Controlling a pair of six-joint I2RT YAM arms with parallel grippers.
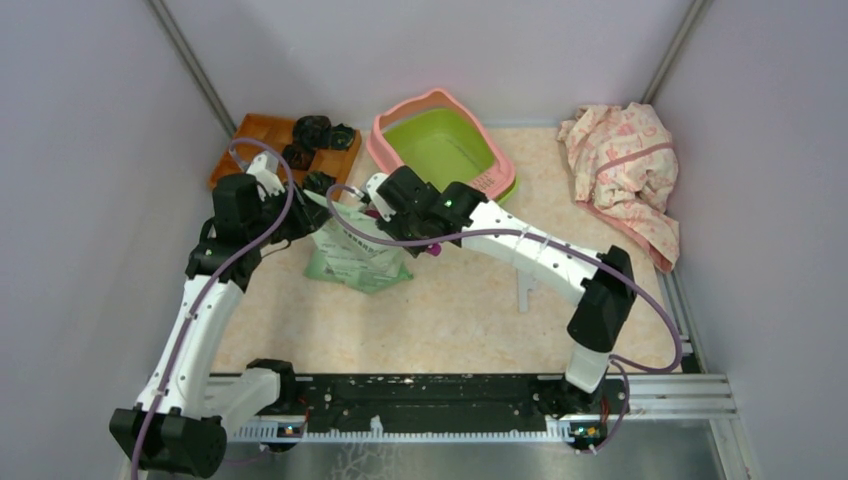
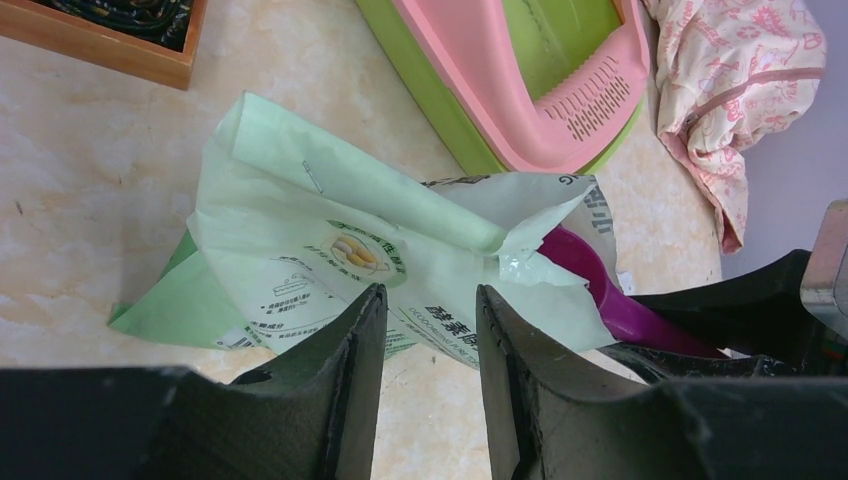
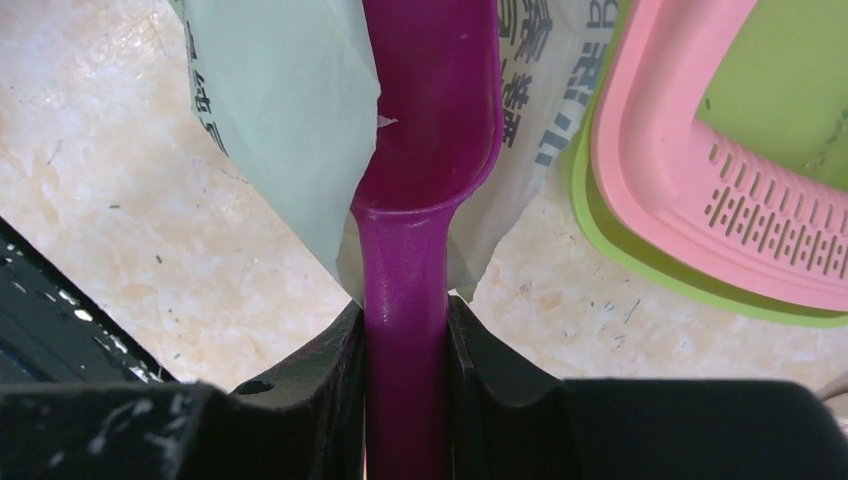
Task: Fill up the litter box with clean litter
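The pale green litter bag (image 1: pixel 355 262) stands on the table, its top open in the left wrist view (image 2: pixel 300 250). My right gripper is shut on the purple scoop (image 3: pixel 405 400), whose bowl reaches into the bag's mouth. My left gripper hangs over the bag's left side, fingers apart, with nothing clearly held between them. The litter box (image 1: pixel 440 145), green with a pink rim, stands behind the bag; its visible floor looks bare.
A wooden tray with dark items (image 1: pixel 270 135) sits at the back left, a pink patterned cloth (image 1: pixel 620 170) at the right. The front of the table is largely clear.
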